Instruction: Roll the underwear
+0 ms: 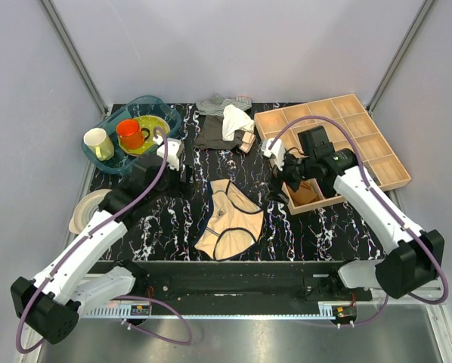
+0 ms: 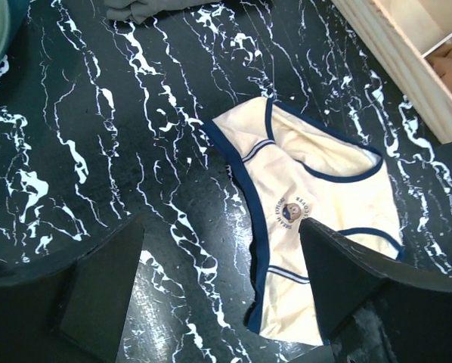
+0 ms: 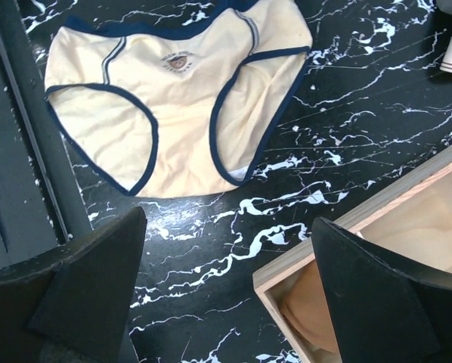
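Note:
Cream underwear with navy trim (image 1: 230, 219) lies spread and unrolled on the black marbled table, turned askew, a small printed face near its waistband. In the left wrist view the underwear (image 2: 317, 200) shows to the right, partly behind one finger. My left gripper (image 1: 187, 181) is open above the table, left of the cloth, its fingers empty. On the other side, my right gripper (image 1: 277, 193) hangs open near the corner of the wooden box, also empty. From the right wrist view the underwear (image 3: 184, 98) lies flat beyond the fingertips.
A divided wooden box (image 1: 328, 121) stands at the right, rolled brown cloth (image 1: 304, 194) in a near compartment. Dark and white clothes (image 1: 236, 121) lie at the back. A teal basin (image 1: 113, 162) with mugs and a plastic lid (image 1: 86, 208) occupy the left.

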